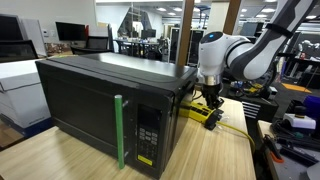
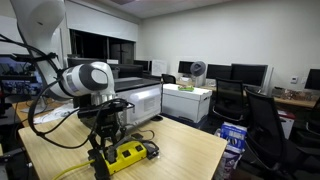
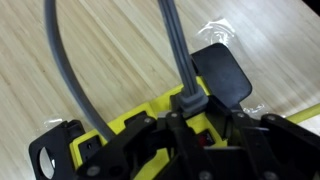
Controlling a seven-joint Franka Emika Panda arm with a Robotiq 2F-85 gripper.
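Observation:
A yellow power strip with black ends lies on the table under the arm. In the wrist view a grey plug with a dark cord stands at the strip, and a second dark cord loops down on the left. My gripper is low over the strip, its black fingers apart on either side of the plug area. Whether they touch the plug cannot be made out. Exterior view 1 shows the gripper just past the microwave's right side, with the strip partly hidden behind the microwave.
The large black microwave, with a green handle strip, fills much of the table. A yellow cord trails from the strip toward the table edge. Bare wood lies to the strip's right in exterior view 2.

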